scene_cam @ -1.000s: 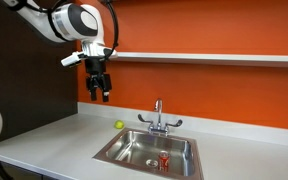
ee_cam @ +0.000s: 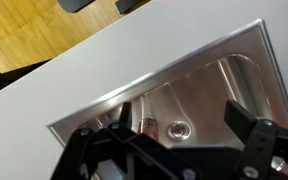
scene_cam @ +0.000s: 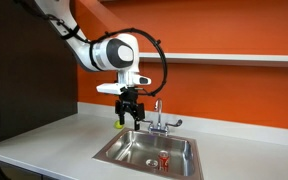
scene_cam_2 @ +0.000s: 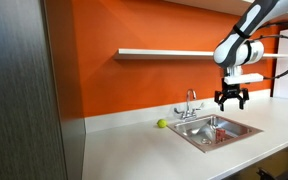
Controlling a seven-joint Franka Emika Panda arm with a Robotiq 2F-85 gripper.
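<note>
A stainless steel sink (scene_cam: 187, 150) is set into the white counter. Inside it stands a red can (scene_cam: 164, 160), also visible in exterior view 2 as a small red shape (scene_cam_2: 220, 134). From the wrist, the can (ee_cam: 149, 127) shows close beside the drain, partly covered by the gripper. My gripper (scene_cam: 131, 123) hangs above the left part of the sink in exterior view 1, pointing down. Its dark fingers stand wide apart in the wrist view, so the gripper is open and holds nothing. A yellow-green round fruit (scene_cam_2: 162, 123) rests on the counter beside the sink.
Behind the sink rises a metal faucet (scene_cam: 158, 118) with two lever handles. A white shelf (scene_cam: 224, 60) runs along the orange wall above. Counter to both sides of the sink is mostly bare.
In exterior view 1 the arm has come down and to the right, from above the counter left of the sink to over the sink. The can and the fruit have stayed put.
</note>
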